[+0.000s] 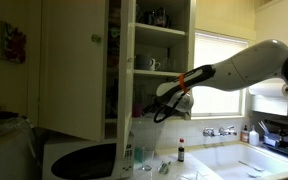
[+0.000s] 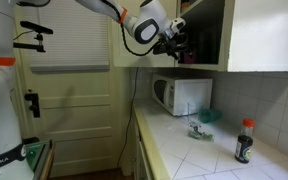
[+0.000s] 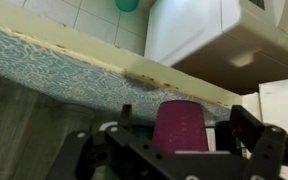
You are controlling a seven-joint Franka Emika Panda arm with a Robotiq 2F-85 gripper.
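Note:
A magenta cup [image 3: 180, 127] stands on the shelf, with a green item partly hidden beside it. In the wrist view my open gripper has one finger [image 3: 124, 112] left of the cup and the other finger [image 3: 246, 122] right of it. A gap shows on each side, and I cannot tell how far the fingers reach around it. From exterior view 1, the gripper [image 1: 160, 112] is level with the cabinet's lowest shelf, just right of the reddish cup [image 1: 137, 107]. In exterior view 2 the gripper [image 2: 176, 48] is by the cabinet opening.
The open cabinet door [image 1: 125, 75] stands close left of the gripper. White mugs [image 1: 147, 63] sit one shelf up. Below are the microwave [image 2: 180, 94], a dark bottle with a red cap [image 2: 245, 142] and a teal cup [image 3: 127, 4] on the counter.

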